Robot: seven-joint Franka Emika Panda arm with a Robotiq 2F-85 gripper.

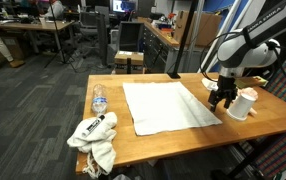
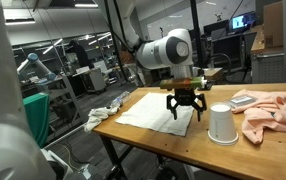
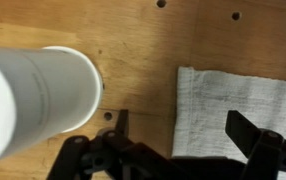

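A white cloth [image 1: 165, 108] lies spread flat on the wooden table. Beside its right corner, a white cup-shaped container [image 2: 222, 123] stands on the wood; it fills the left of the wrist view. My gripper [image 2: 186, 108] points down over the cloth's edge, near the container but apart from it. In the wrist view the open gripper has its fingers well separated, and only wood and the cloth's corner [image 3: 205, 88] show between them. Whether the fingertips touch the table is hard to tell.
Pink cloth [image 2: 269, 113] lies crumpled behind the container. At the table's far left are a clear bottle [image 1: 99, 100] and a bunched white towel [image 1: 97, 142]. Bare wood [image 1: 158, 146] runs along the front edge.
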